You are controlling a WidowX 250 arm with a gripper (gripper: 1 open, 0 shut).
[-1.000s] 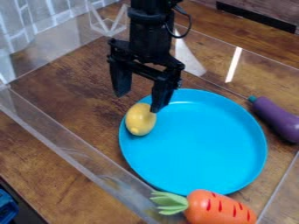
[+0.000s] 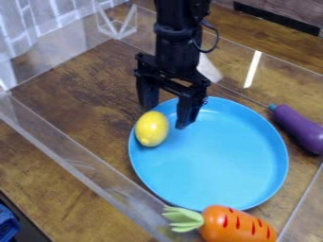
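My black gripper (image 2: pixel 168 98) hangs open over the back left part of a round blue plate (image 2: pixel 209 165), its two fingers spread on either side, just above and behind a yellow egg-shaped object (image 2: pixel 151 129). That object rests on the plate near its left rim. I cannot tell whether either finger touches it.
A purple eggplant (image 2: pixel 297 127) lies right of the plate, and an orange carrot (image 2: pixel 236 228) with green leaves at the front right. Clear plastic walls edge the wooden surface (image 2: pixel 70 123), which is bare to the left. A blue object (image 2: pixel 8 225) shows at the lower left corner.
My gripper has come down toward the plate and the yellow object, its fingers still about as far apart as a second ago. The plate and vegetables look unmoved.
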